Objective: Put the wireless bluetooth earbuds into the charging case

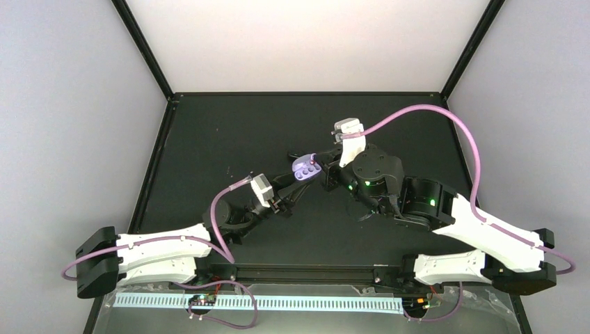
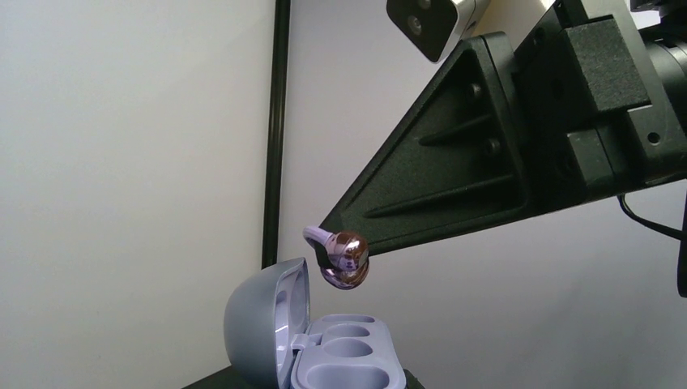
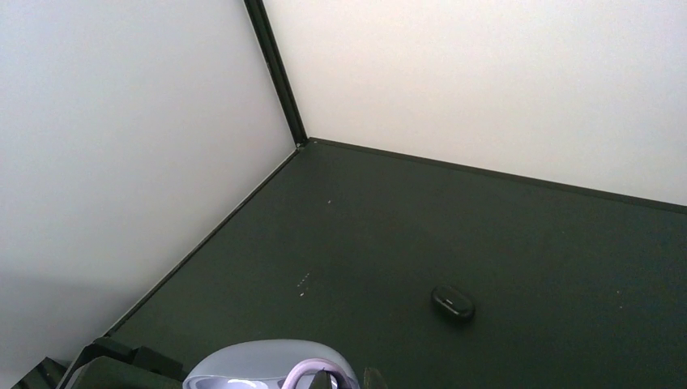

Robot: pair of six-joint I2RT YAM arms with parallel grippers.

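The lilac charging case [image 2: 344, 348] has its lid up, and the hollows that show in the left wrist view are empty. My left gripper [image 1: 300, 179] is shut on the case, holding it above the table; its fingers are mostly hidden in its own wrist view. One earbud [image 2: 347, 258], lilac with a shiny coppery bulb, hangs over the case's hollows, apart from them. My right gripper is shut on this earbud. In the right wrist view the earbud's curved band [image 3: 306, 369] shows in front of the case lid [image 3: 267, 354].
A small black oblong object [image 3: 453, 302] lies on the dark table [image 3: 389, 235] behind the case. Around it the table is clear, out to the pale walls. Both arms' fingertips are close together at mid-table.
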